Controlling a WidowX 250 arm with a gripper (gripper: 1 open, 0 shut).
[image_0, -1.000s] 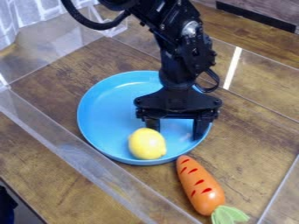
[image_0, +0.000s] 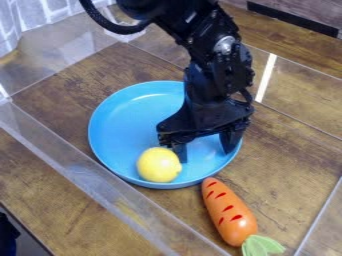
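My black gripper (image_0: 203, 130) hangs over the right half of a blue plate (image_0: 118, 122), its fingers open and low over the plate's surface. A yellow lemon-like object (image_0: 158, 165) rests on the plate just below and left of the left fingertip, very near it; whether they touch I cannot tell. An orange toy carrot (image_0: 231, 212) with a pale green top lies outside the plate at the lower right.
A clear plastic wall runs diagonally along the left and bottom. The brown tabletop (image_0: 294, 140) is bare to the right of the plate and at the upper left.
The arm has shifted and turned slightly. The yellow object has moved a little left on the plate. The carrot has not moved.
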